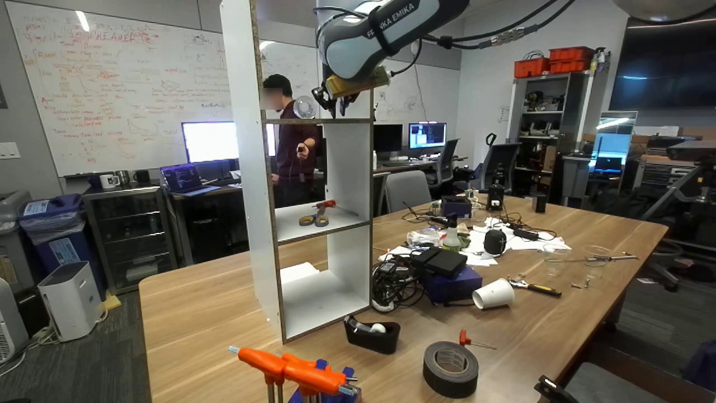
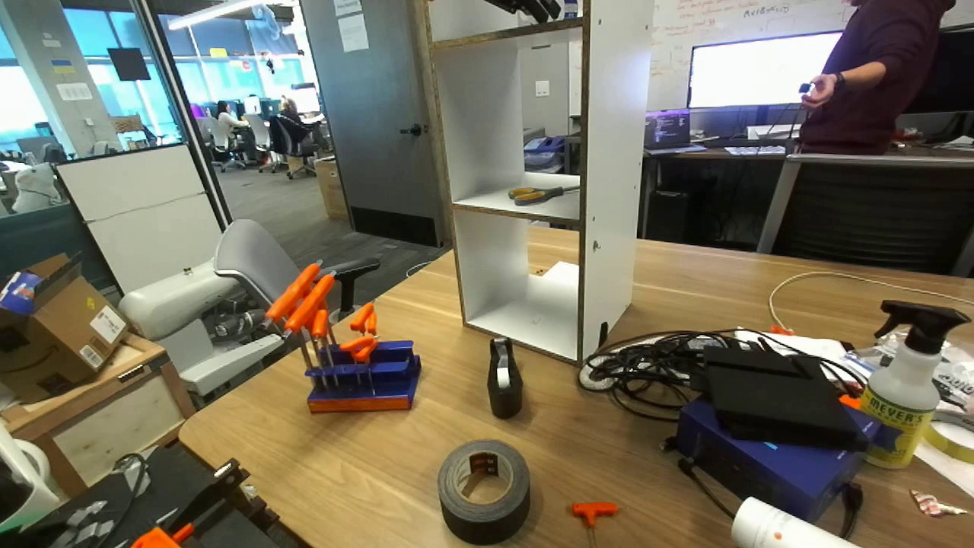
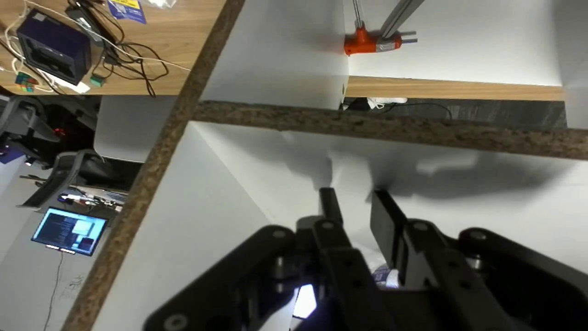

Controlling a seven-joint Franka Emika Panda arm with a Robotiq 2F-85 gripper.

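My gripper [image 1: 333, 106] is just above the top shelf board of the white shelf unit [image 1: 322, 121]. A clear round object [image 1: 304, 107], perhaps a cup on its side, sits on that board left of the fingers and apart from them. Both dark fingertips [image 3: 329, 194] show in the wrist view with a gap between them and nothing held. Beyond them, something clear and white [image 3: 384, 274] is partly hidden by the fingers. Only the gripper's lower part [image 2: 529, 9] appears at the top edge of exterior view 2.
Scissors [image 2: 539, 195] and a red-handled tool [image 3: 366, 42] lie on the middle shelf. The bottom compartment looks mostly clear. A tape dispenser [image 1: 372, 336], black tape roll [image 1: 451, 369], hex key stand [image 2: 363, 376] and cables [image 1: 396, 279] surround the unit.
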